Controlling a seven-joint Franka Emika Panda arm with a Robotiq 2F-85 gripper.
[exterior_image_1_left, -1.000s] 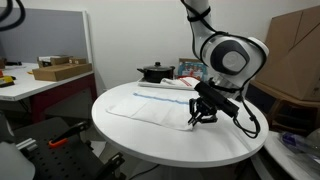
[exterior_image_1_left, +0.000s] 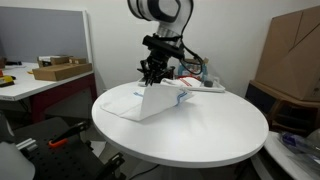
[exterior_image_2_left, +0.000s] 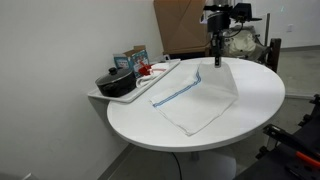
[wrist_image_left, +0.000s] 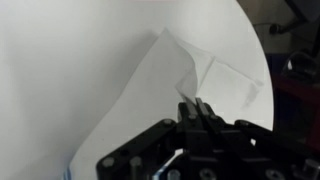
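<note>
A white cloth (exterior_image_2_left: 195, 103) with a blue stripe lies partly flat on the round white table (exterior_image_1_left: 215, 130). One side of it is raised and folds over toward the rest, standing up as a pale sheet (exterior_image_1_left: 160, 100). At the top of that raised part, my gripper (exterior_image_2_left: 217, 61) is shut with the cloth's edge pinched in it. From the wrist view, the cloth (wrist_image_left: 150, 85) runs up to the fingertips of the gripper; the pinched bit itself is too small to make out.
A black pot (exterior_image_2_left: 116, 80) stands on a white tray (exterior_image_2_left: 135, 93) at the table's edge, beside a red and white item (exterior_image_2_left: 155, 70) and a box (exterior_image_2_left: 130, 60). The table's right side is bare in the first exterior view.
In the first exterior view, my gripper has moved left and up from the cloth's right corner. That corner has risen off the table and come over toward the left with it.
</note>
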